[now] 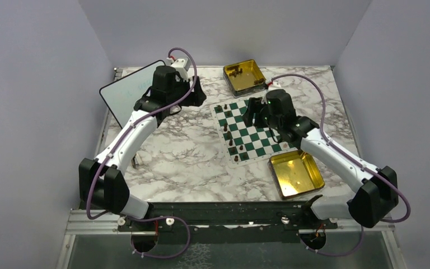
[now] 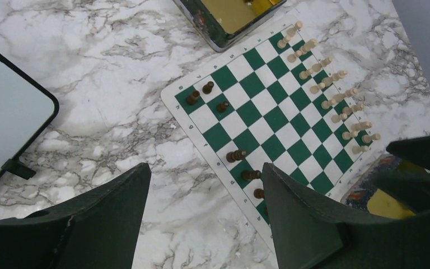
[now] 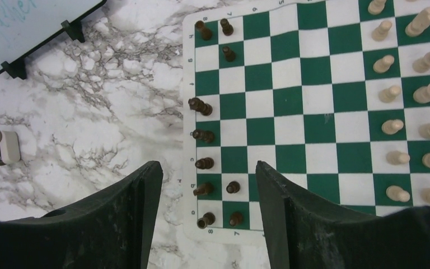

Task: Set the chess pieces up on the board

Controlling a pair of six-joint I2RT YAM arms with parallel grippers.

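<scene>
The green-and-white chessboard (image 1: 224, 151) has white pieces (image 3: 392, 126) in rows along one side and dark pieces (image 3: 204, 135) along the other, with gaps among the dark ones. My left gripper (image 1: 193, 92) is raised above the table left of the gold tray (image 1: 246, 91); in its wrist view its fingers are apart with nothing visible between them. My right gripper (image 1: 255, 112) hangs over the board, open, with no piece between its fingers. The back tray holds some dark pieces.
A second gold tray (image 1: 295, 174) lies front right, apparently empty. A whiteboard (image 1: 123, 89) stands at the back left, near a small white object (image 3: 8, 147). The front left of the marble table is clear.
</scene>
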